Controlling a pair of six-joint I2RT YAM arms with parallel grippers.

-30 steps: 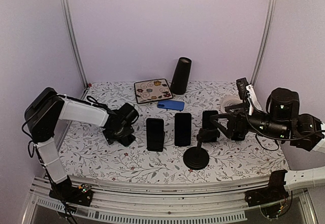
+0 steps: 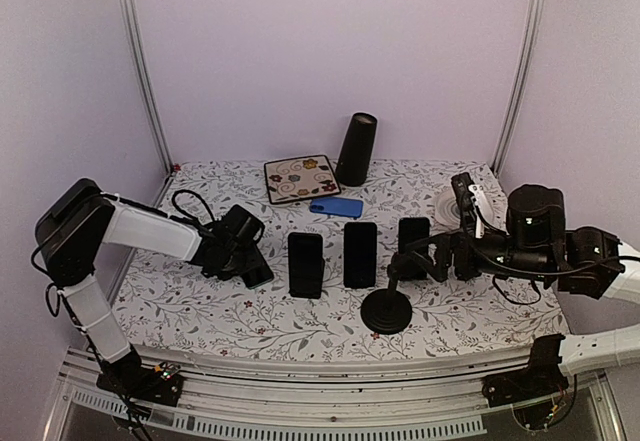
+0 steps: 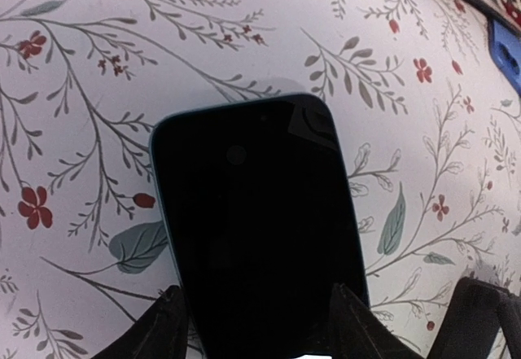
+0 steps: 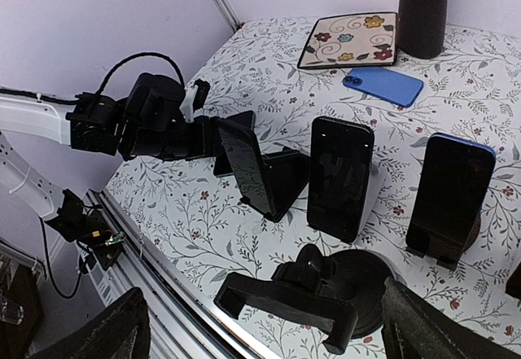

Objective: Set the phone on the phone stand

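A black phone (image 3: 256, 212) lies flat on the floral table at the left. My left gripper is low over its near end, fingers part open along its sides; whether they touch it is unclear. My right gripper (image 2: 450, 256) is raised at the right, open, above a round-based black stand (image 2: 385, 311), which shows below it in the right wrist view. Upright black stands or panels (image 2: 305, 266) stand across the middle.
A blue phone (image 2: 336, 206) lies behind them, near a floral board (image 2: 300, 179) and a tall black cylinder (image 2: 356, 151). A pale round object (image 2: 448, 204) is at back right. The front left of the table is clear.
My left arm has shifted slightly left at the phone. My right gripper has changed angle and moved slightly.
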